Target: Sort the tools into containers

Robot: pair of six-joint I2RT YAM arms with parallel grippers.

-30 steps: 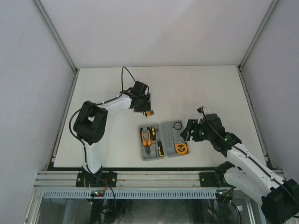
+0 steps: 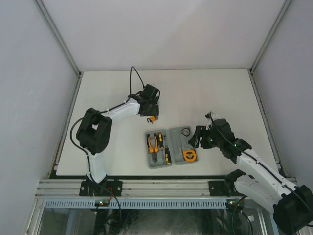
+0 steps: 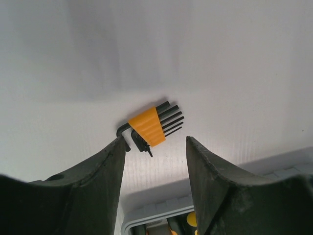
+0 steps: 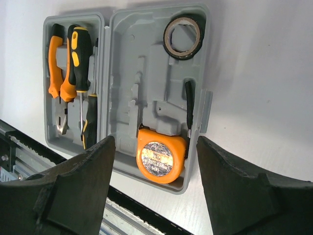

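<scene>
An orange-holdered hex key set (image 3: 149,127) lies on the white table just beyond the fingers of my open left gripper. The open grey toolbox (image 4: 115,78) holds orange-handled pliers (image 4: 55,73), screwdrivers (image 4: 81,54) in its left half, and black tape (image 4: 195,45), a thin black-handled tool (image 4: 189,103) and an orange tape measure (image 4: 160,159) in its right half. My right gripper stands open over the right half, with the orange tape measure seen between its fingers.
The table (image 2: 205,88) is clear at the back and at the left. The metal frame edge (image 2: 146,183) runs along the front, close below the toolbox.
My left arm is now a little higher up the table, uncovering more of the hex key set. The right arm is unchanged.
</scene>
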